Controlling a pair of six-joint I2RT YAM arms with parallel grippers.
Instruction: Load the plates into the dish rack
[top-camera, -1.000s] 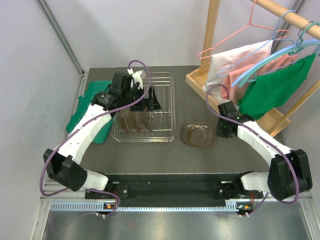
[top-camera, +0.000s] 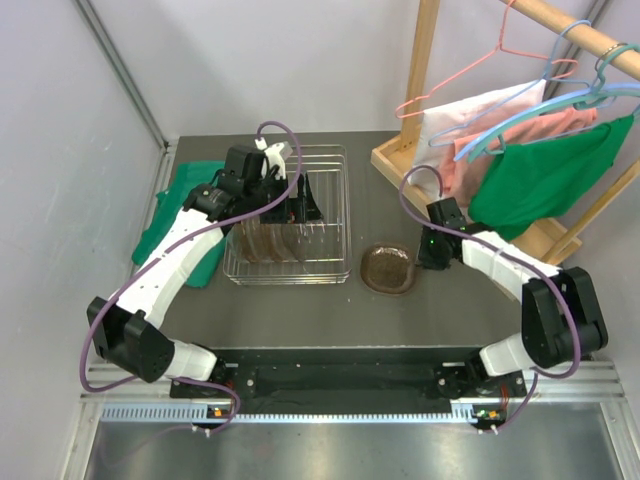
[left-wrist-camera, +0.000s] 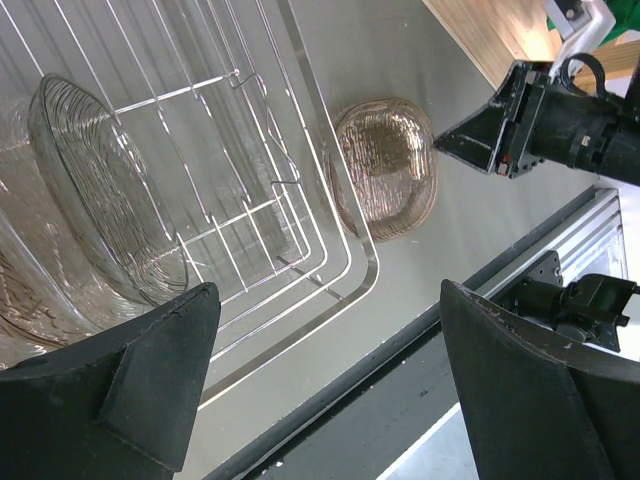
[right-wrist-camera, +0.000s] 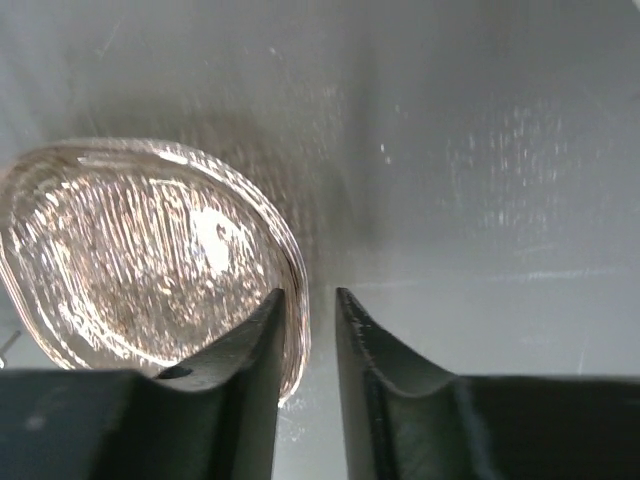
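Observation:
A brown translucent plate (top-camera: 388, 268) lies flat on the table, to the right of the wire dish rack (top-camera: 345, 180). My right gripper (top-camera: 424, 256) is low at its right edge. In the right wrist view, the right gripper has a small gap between its fingers, and the near rim of the plate (right-wrist-camera: 150, 250) runs through that gap; contact with the rim cannot be made out. Above the rack, my left gripper stands wide open and empty. Several clear plates (left-wrist-camera: 110, 195) stand on edge in the rack's front left part.
A green cloth (top-camera: 180, 215) lies left of the rack, beneath the left arm. At the back right, a wooden stand (top-camera: 418, 75) carries hangers and cloths, its base close to the right arm. Bare table spans the front.
A second ago the plate looked larger and blurred, slightly further right. My right gripper has since come left with the plate.

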